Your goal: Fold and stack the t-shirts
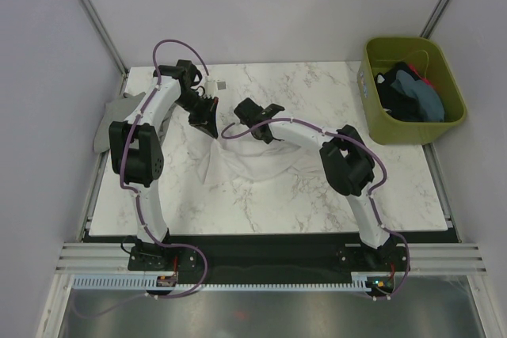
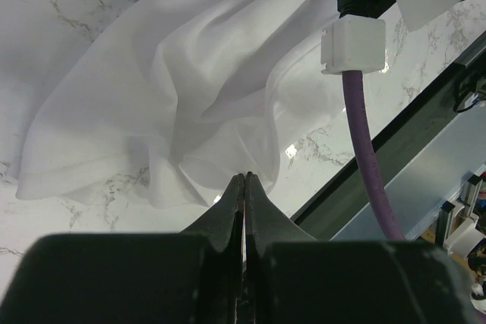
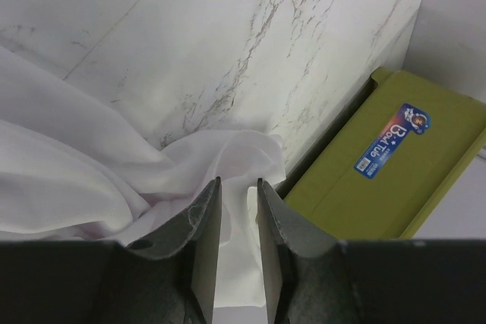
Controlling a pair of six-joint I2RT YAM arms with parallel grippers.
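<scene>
A white t-shirt (image 1: 252,165) lies crumpled across the middle of the table, its near side in loose folds. My left gripper (image 1: 215,137) is shut at the shirt's left part, where the cloth gathers to a point. In the left wrist view the folds of the shirt (image 2: 220,89) run together at the tips of that gripper, pinched there. Over the shirt's far middle hangs my right gripper (image 1: 268,142). Its fingers (image 3: 199,214) stand a little apart in the right wrist view, with white cloth visible behind and between them; no grip on it shows.
Grey folded cloth (image 1: 116,123) sits at the table's left edge, partly behind the left arm. A green tub (image 1: 380,120) with dark and blue clothes (image 1: 412,94) stands at the back right. Bare marble table (image 1: 317,207) lies in front of the shirt and to its right.
</scene>
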